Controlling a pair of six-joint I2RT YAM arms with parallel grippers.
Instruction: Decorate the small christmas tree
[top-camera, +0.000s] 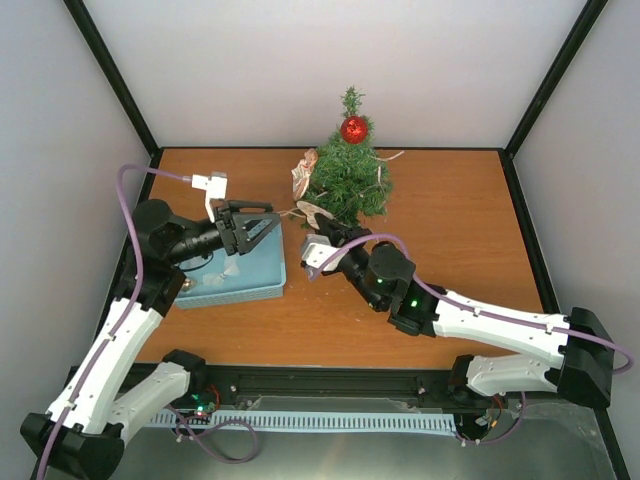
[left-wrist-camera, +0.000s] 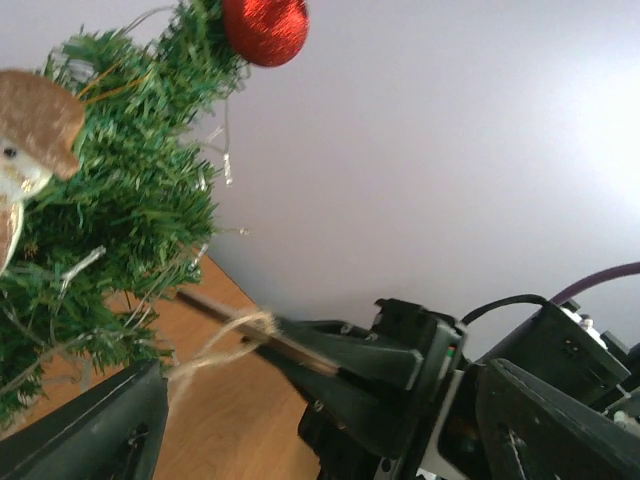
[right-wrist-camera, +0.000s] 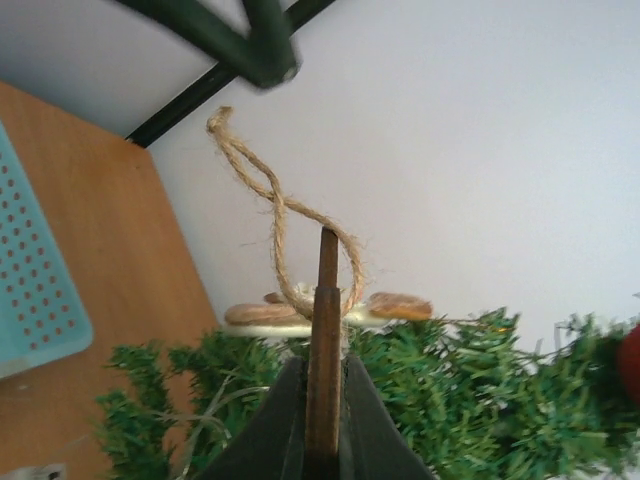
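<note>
The small green tree (top-camera: 345, 180) stands at the back, a red glitter ball (top-camera: 354, 129) near its top and a painted wooden ornament (left-wrist-camera: 35, 125) on its left side. At the tree's front, my right gripper (top-camera: 319, 224) is shut on a second flat wooden ornament (top-camera: 316, 212), seen edge-on in the right wrist view. Its twine loop (right-wrist-camera: 277, 205) sticks out free beyond the ornament. To the left, my left gripper (top-camera: 275, 214) stands open, its fingers (left-wrist-camera: 90, 425) wide apart and the twine reaching toward the gap between them.
A light blue tray (top-camera: 235, 285) with a few small items lies under the left gripper. The right half of the wooden table (top-camera: 460, 220) is clear. Thin light wires hang among the branches.
</note>
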